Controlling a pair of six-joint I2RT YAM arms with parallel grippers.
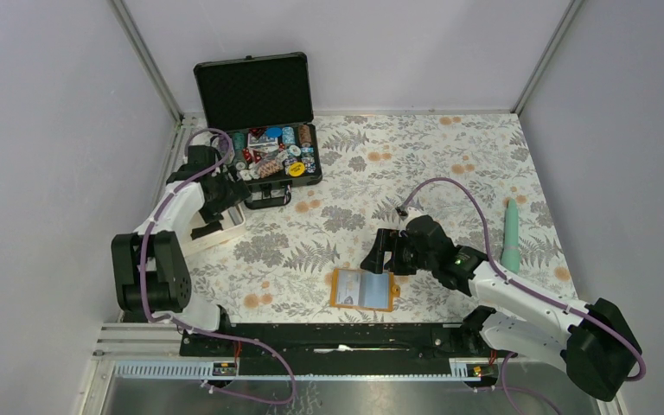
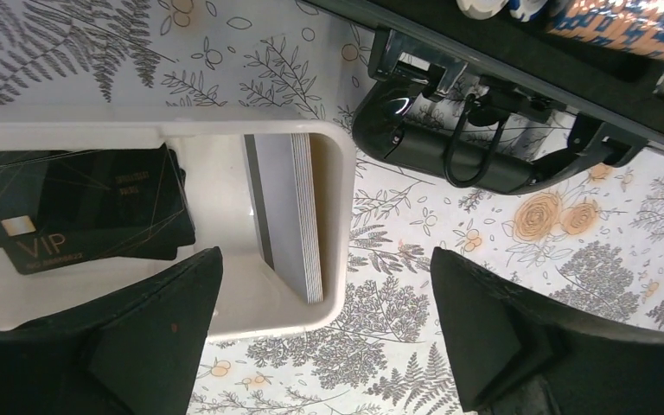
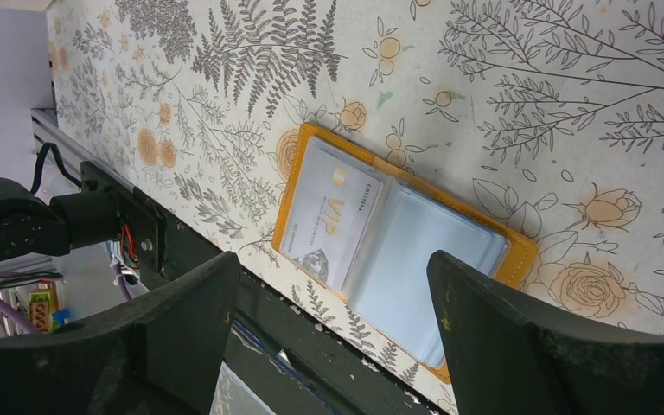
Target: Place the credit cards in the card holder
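Observation:
The orange card holder (image 3: 519, 251) lies open on the table below my right gripper, which is open and empty. A silver VIP card (image 3: 333, 216) sits in one of its sides; the other side is a pale blue-grey pocket (image 3: 428, 259). My left gripper is open above the right end of a white tray (image 2: 340, 216). In the tray lie black VIP cards (image 2: 95, 207), overlapping each other. A grey, layered block or stack (image 2: 287, 216) leans at the tray's right end, between my left fingers and below them.
A black case (image 1: 311, 177) with its lid up, full of chips and cards, stands behind the tray; its handle (image 2: 475, 160) reaches close to the tray. A green cone-like object (image 1: 511, 238) lies at the right. The table's middle is clear.

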